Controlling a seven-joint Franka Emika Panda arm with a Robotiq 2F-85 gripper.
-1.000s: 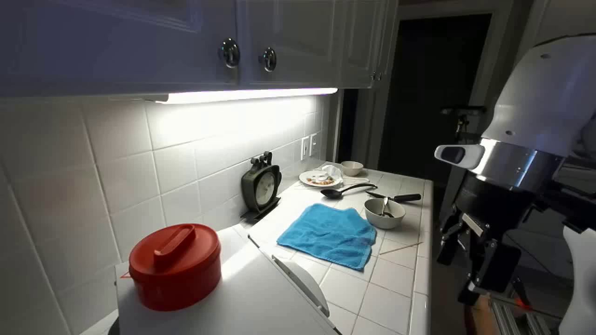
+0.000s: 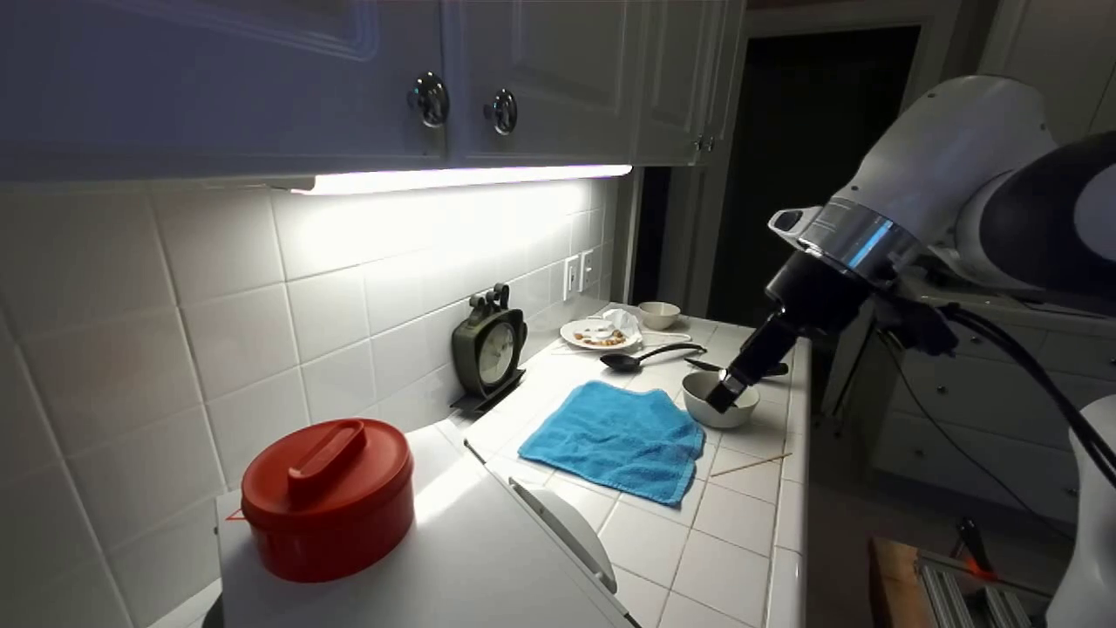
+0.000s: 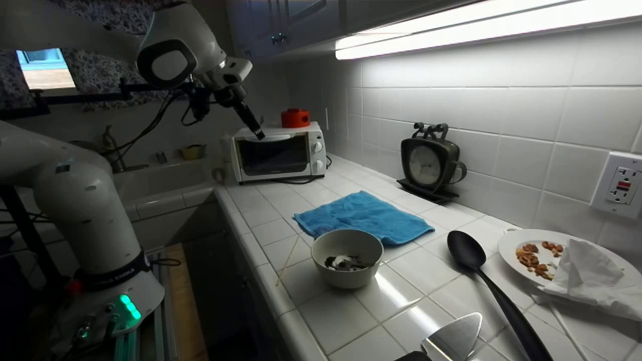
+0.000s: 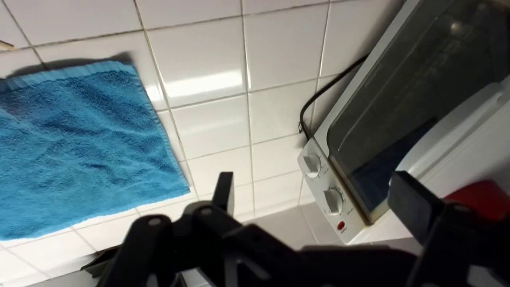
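My gripper is open and empty, its two dark fingers wide apart in the wrist view. It hangs in the air, tilted, over the counter's front side; in exterior view 2 the gripper appears in front of the toaster oven. A blue towel lies spread on the tiles. Beside it stands a pale bowl with a metal utensil and dark bits inside. In exterior view 1 the gripper overlaps that bowl and hides part of it. A red lidded pot sits on the oven.
A dark clock stands against the wall. A black spoon, a metal server and a plate of nuts with crumpled paper occupy the far end. A thin stick lies near the front edge. Bare tiles separate towel and oven.
The arm has swung from beside the counter, where the fingers pointed down, to over the counter, now leftward and higher in exterior view 1. Towel, bowl and pot have not moved.
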